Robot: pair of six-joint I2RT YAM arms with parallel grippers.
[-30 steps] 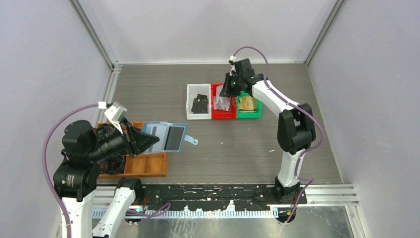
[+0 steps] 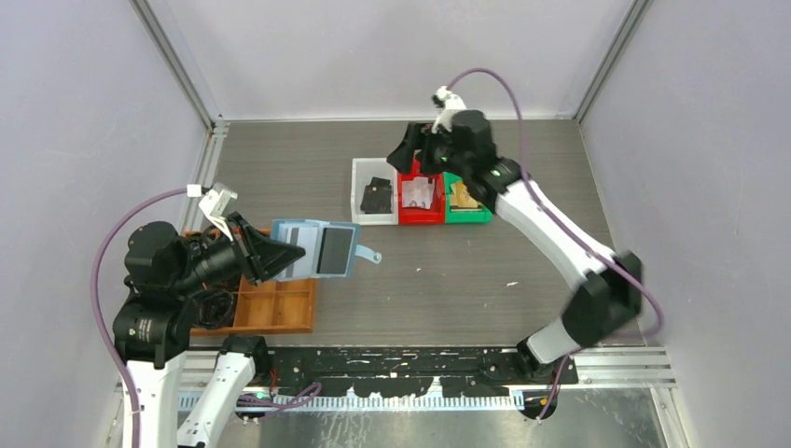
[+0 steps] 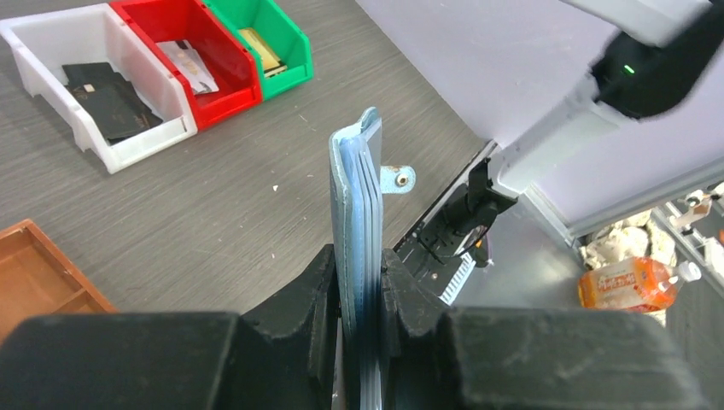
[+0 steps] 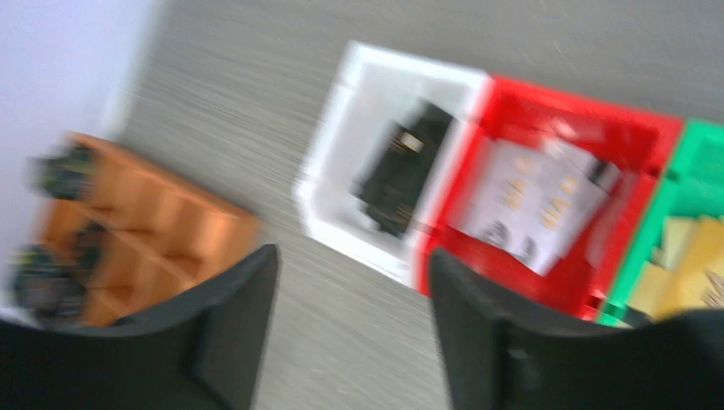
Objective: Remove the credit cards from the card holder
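A light blue card holder hangs above the table at the left, its clasp strap pointing right. My left gripper is shut on the card holder's edge; in the left wrist view the holder stands upright between the fingers. A dark card or panel shows on the holder's face. Above the bins, my right gripper has its fingers apart, with nothing between them in the right wrist view. White cards lie in the red bin, dark cards in the white bin, yellow cards in the green bin.
Beneath the left arm sits a wooden divided tray with dark cables in it. The three bins stand side by side at the table's middle. Bare table lies in front of them.
My right gripper has lifted out of the red bin, moved left and opened. White cards remain in that bin. The left gripper and card holder have shifted slightly right and up in the top view.
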